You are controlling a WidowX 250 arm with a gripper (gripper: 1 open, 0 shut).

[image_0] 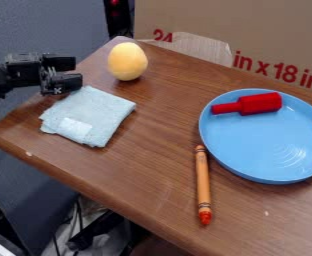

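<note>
My black gripper [63, 72] reaches in from the left edge, over the upper-left corner of a folded pale blue cloth [89, 118] on the wooden table. Whether its fingers are open or shut is hard to make out. A yellow round object [127, 61] stands behind the cloth. A blue plate [263, 150] on the right holds a red cylindrical object with a handle [256, 102]. An orange crayon-shaped stick [203, 184] with a red tip lies left of the plate.
A cardboard box [252, 35] stands along the back. Bare table [132, 175] fills the middle and front. The table's left edge runs below the cloth, with floor and clutter beyond it.
</note>
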